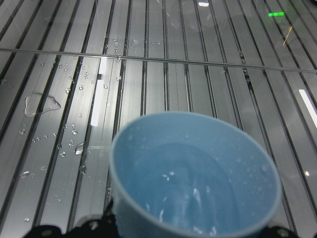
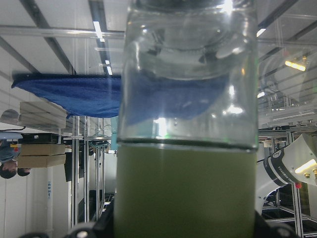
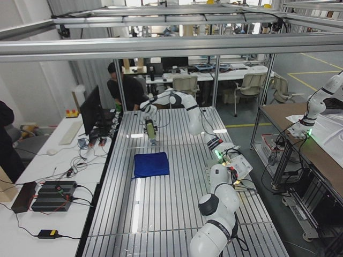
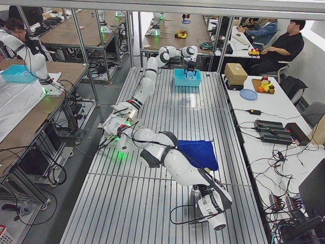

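Note:
My left gripper is shut on a light blue cup [image 1: 193,183] with clear liquid in it. In the camera right view this cup [image 4: 190,75] is above a blue bin [image 4: 180,81] at the far end. My right gripper is shut on a clear container [image 2: 184,193] with a yellow-green sleeve around its upper part. In the camera left view the container [image 3: 150,131] is upright near the far end of the slatted surface [image 3: 161,198]. A folded blue cloth [image 3: 151,165] lies between the arms.
Water drops [image 1: 42,103] lie on the metal slats. A white side table [image 3: 59,214] carries power units, cables and a monitor [image 3: 91,110]. The slatted surface around the cloth is mostly clear.

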